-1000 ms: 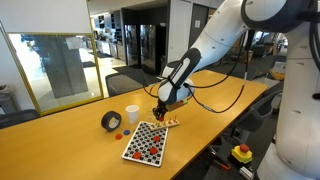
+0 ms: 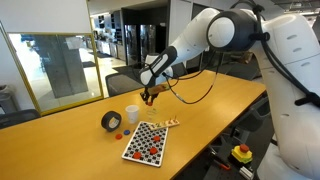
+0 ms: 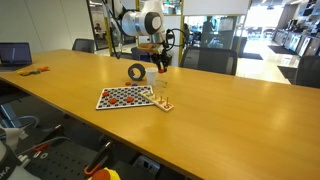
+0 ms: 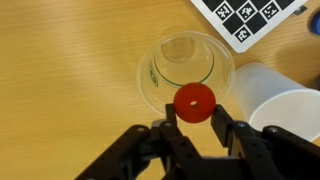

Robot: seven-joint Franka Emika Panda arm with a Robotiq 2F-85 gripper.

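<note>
Between the fingertips of my gripper is a round red piece with a hole in its centre, held from both sides. In the wrist view the piece overlaps the rim of a clear glass [image 4: 160, 85], and it appears above the glass opening. A white cup [image 4: 280, 110] stands close beside the glass. In exterior view 1 the gripper [image 2: 148, 98] hangs over the table near the white cup [image 2: 133, 113]; the clear glass there is faint.
A checkered board [image 2: 146, 146] with several red pieces lies in front. Close by are a strip with several small pegs [image 3: 157, 102] and a black roll [image 2: 110, 121]. A loose red piece and a blue piece [image 2: 118, 136] lie left of the board. Much of the table's left side is clear.
My arm has moved away from the strip beside the board, farther back toward the white cup and glass, and has risen. The board and cup have stayed in place.
</note>
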